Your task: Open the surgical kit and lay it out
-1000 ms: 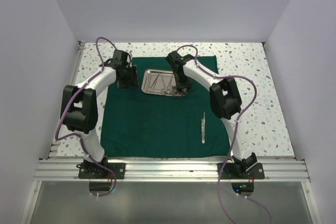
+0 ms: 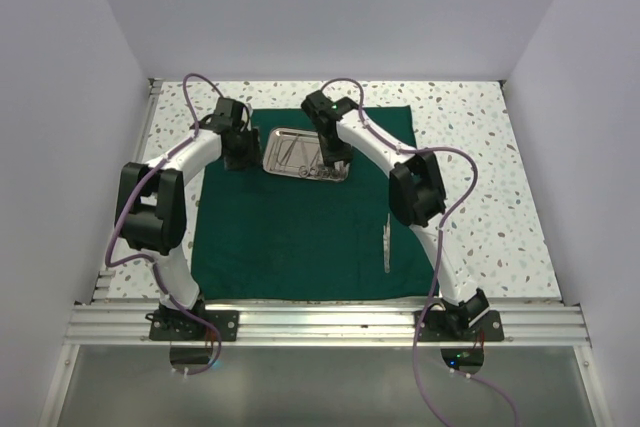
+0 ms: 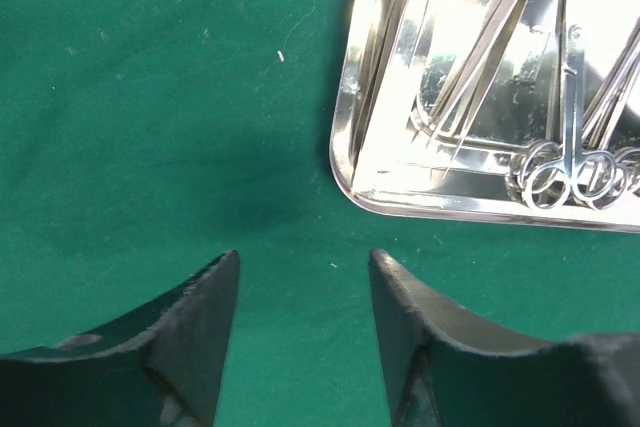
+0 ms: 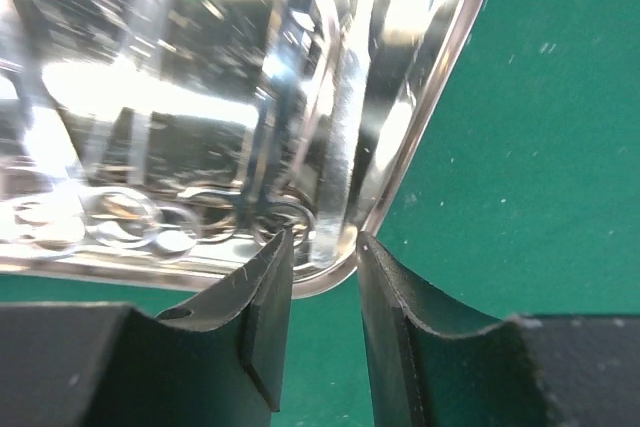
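The metal tray (image 2: 272, 166) of instruments lies on the green cloth at the back, between both arms. Ring-handled scissors (image 3: 570, 172) and tweezers (image 3: 490, 47) rest inside it. To the tray's left, my left gripper is open, with bare cloth between its fingers and the tray corner just beyond them. My right gripper is part open at the tray's front right corner; a flat metal instrument (image 4: 343, 137) and the tray rim appear between its fingertips. Whether the fingers touch the rim I cannot tell. Two slim instruments (image 2: 387, 247) lie on the cloth at right.
A wide stretch of green cloth (image 2: 290, 237) is clear in front of the tray. Speckled tabletop (image 2: 490, 197) shows around the cloth, empty on the right. The right arm reaches over the cloth's right side.
Compared with a second ago, the tray and my right gripper have shifted a little to the left, mostly in the earlier half. The left arm has hardly moved.
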